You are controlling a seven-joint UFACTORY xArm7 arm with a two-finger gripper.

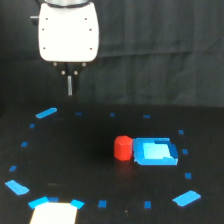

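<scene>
My white gripper (70, 90) hangs in the air at the upper left, pointing down, well above the dark table. A narrow grey piece shows beneath it, and I cannot tell whether this is its closed fingers, one finger seen side-on, or something held. On the table right of centre stands a small red object (123, 148), rounded or many-sided. Close against its right side, or just apart from it, lies a bright blue tray (172, 147) with a pale inside. Both are far below and to the right of the gripper.
Blue tape marks (186, 198) and small blue squares (147, 205) dot the dark table. At the bottom left edge is a pale, partly cut-off object (55, 213). The table's left and middle are otherwise clear. Behind hangs a dark curtain (160, 60).
</scene>
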